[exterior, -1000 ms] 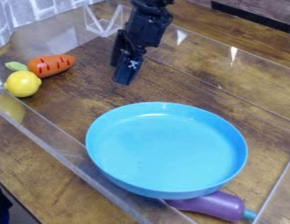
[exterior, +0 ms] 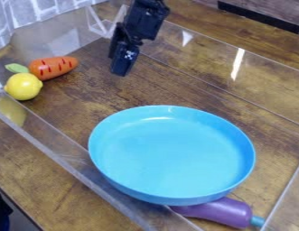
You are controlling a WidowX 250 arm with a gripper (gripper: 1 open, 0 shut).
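Note:
My dark gripper [exterior: 124, 58] is at the top centre, low over the wooden floor of a clear-walled bin [exterior: 260, 90]; its fingers are small and dark, open by their look. A large blue plate [exterior: 172, 152] fills the lower middle. An orange toy carrot [exterior: 52, 67] and a yellow lemon [exterior: 23, 87] lie at the upper left, left of my gripper and apart from it.
A purple toy eggplant [exterior: 217, 212] lies at the bottom right, partly behind the plate's edge. The wooden surface between my gripper and the plate is clear, as is the right side.
My gripper has moved back, toward the top of the view and slightly left, away from the plate. The plate and toys have not moved.

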